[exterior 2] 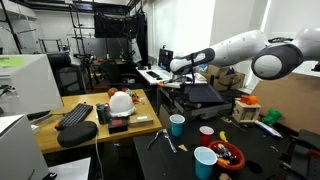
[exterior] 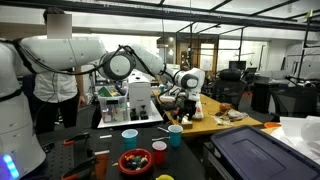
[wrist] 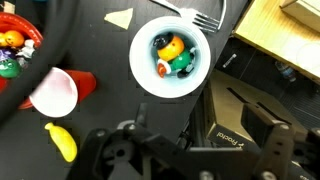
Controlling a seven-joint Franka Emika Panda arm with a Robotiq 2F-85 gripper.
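Note:
My gripper (exterior: 189, 103) hangs above the far part of the dark table, its fingers apart and nothing between them. In the wrist view a white-lined cup (wrist: 138, 68) lies ahead of the fingers, holding small orange, green and dark items. It appears to be the blue cup (exterior: 175, 135) nearest the wooden desk. A red cup (wrist: 82, 88) with a white inside stands to its left. Beyond that, a red bowl (wrist: 31, 26) holds colorful toy food. A yellow banana-like toy (wrist: 62, 141) lies near the red cup.
Another blue cup (exterior 2: 205, 162) stands beside the bowl. Metal cutlery (wrist: 205, 20) lies close to the filled cup. A cardboard box (wrist: 228, 125) is at the right in the wrist view. The wooden desk (exterior 2: 70, 104) is crowded; a large dark bin (exterior: 262, 155) takes up the right front.

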